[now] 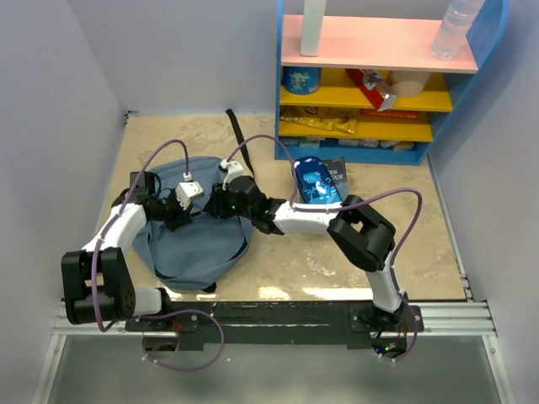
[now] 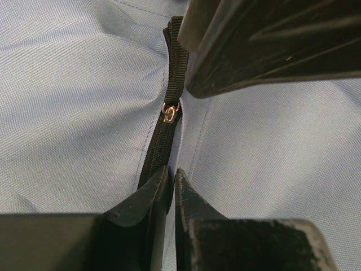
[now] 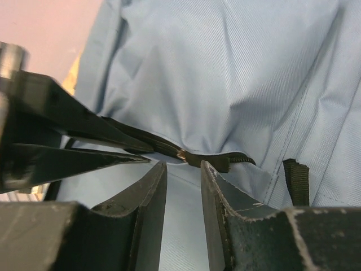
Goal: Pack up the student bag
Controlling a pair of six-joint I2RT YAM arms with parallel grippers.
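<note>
The grey-blue bag (image 1: 189, 261) lies flat at the left of the table. My left gripper is at its black zipper; in the left wrist view the fingertips are close together on the zipper's edge below the metal slider (image 2: 169, 113), and whether they pinch it is unclear. My right gripper hangs open over the bag beside the zipper (image 3: 220, 162), with nothing seen between its fingers. The left gripper's fingers also show at the left of the right wrist view.
A blue pencil case (image 1: 316, 181) and dark books (image 1: 335, 172) lie behind the right arm. The shelf (image 1: 362, 126) with supplies stands behind. A black strap (image 1: 240, 139) lies at the back. The table's right part is clear.
</note>
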